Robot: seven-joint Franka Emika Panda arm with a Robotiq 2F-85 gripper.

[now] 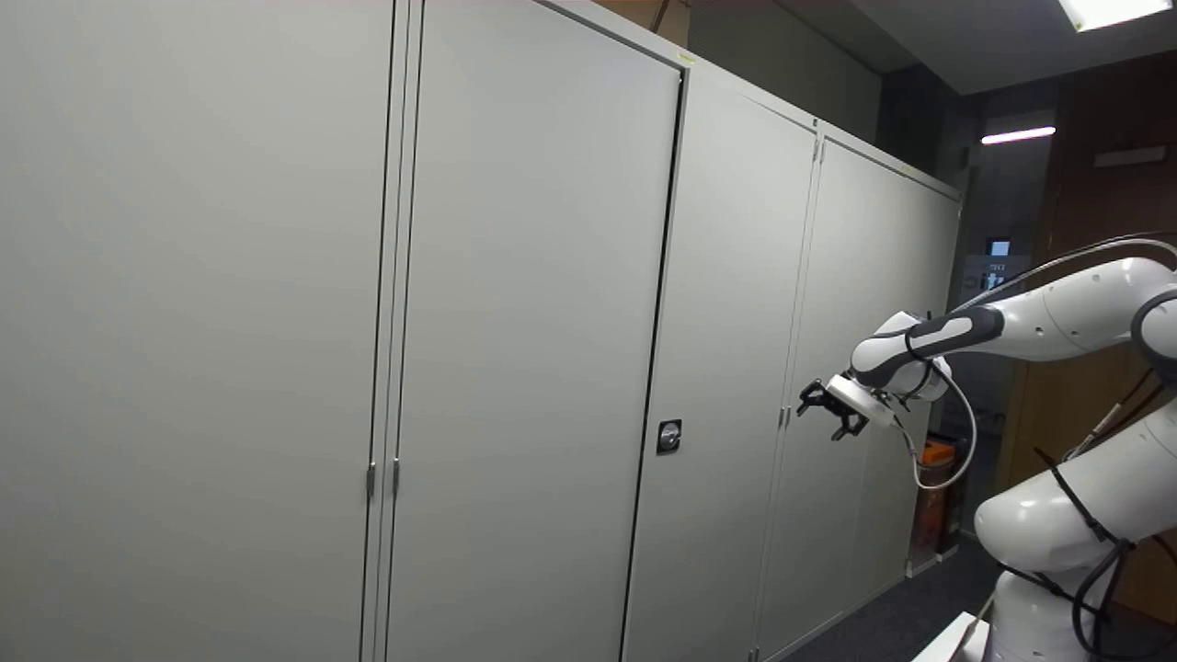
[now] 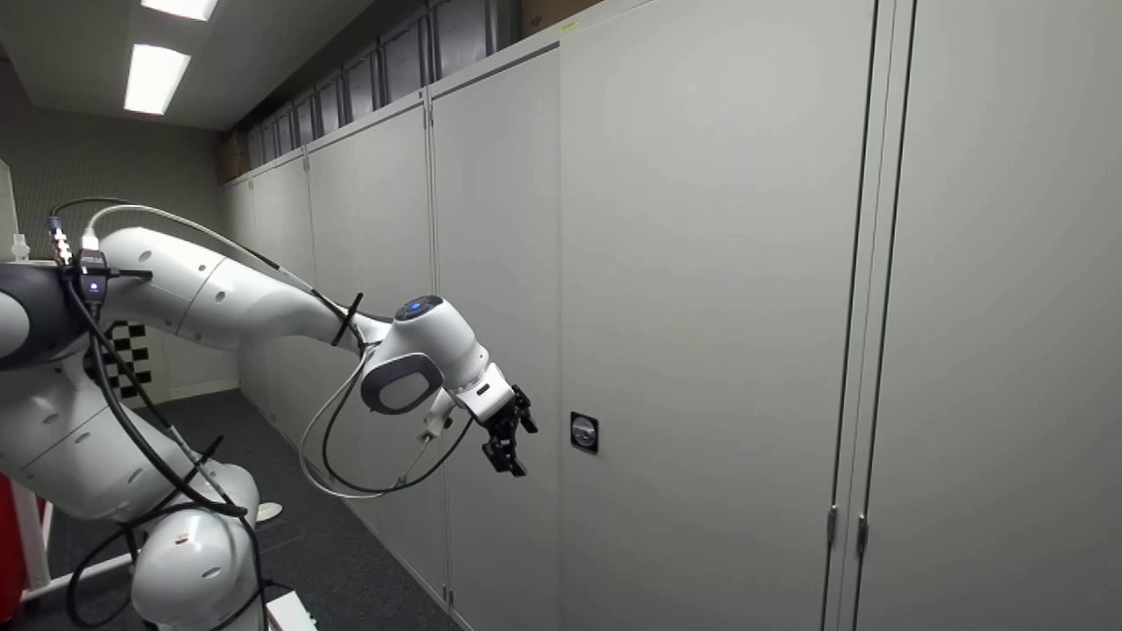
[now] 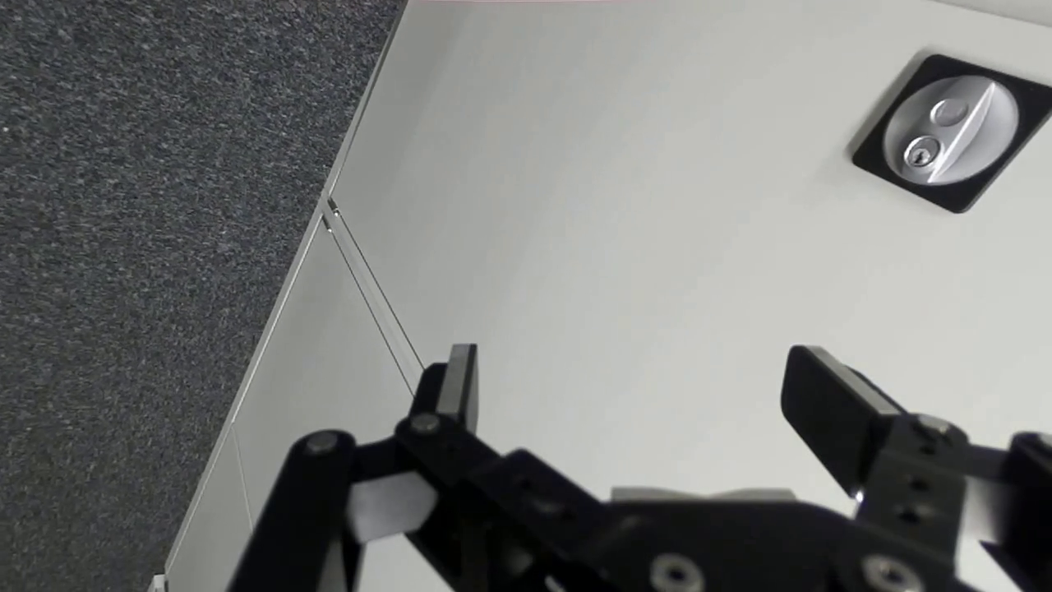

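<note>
Tall grey cabinet doors (image 1: pixel 530 331) line the wall, all standing closed. One door carries a round silver lock handle (image 3: pixel 952 130) on a black square plate, at the upper right of the wrist view. In exterior view 2 the same lock handle (image 2: pixel 585 431) sits to the right of my gripper (image 2: pixel 517 438). My gripper is open, its two black fingers wide apart with nothing between them. In exterior view 1 the gripper (image 1: pixel 819 417) hangs in the air in front of the cabinets, apart from the handle.
Dark carpet (image 3: pixel 177 247) runs along the foot of the cabinets. Slim hinges (image 1: pixel 394 476) show at the door seams. An orange bin (image 1: pixel 935 458) stands behind the arm. A loose cable (image 2: pixel 316 452) loops below the wrist. The air before the doors is clear.
</note>
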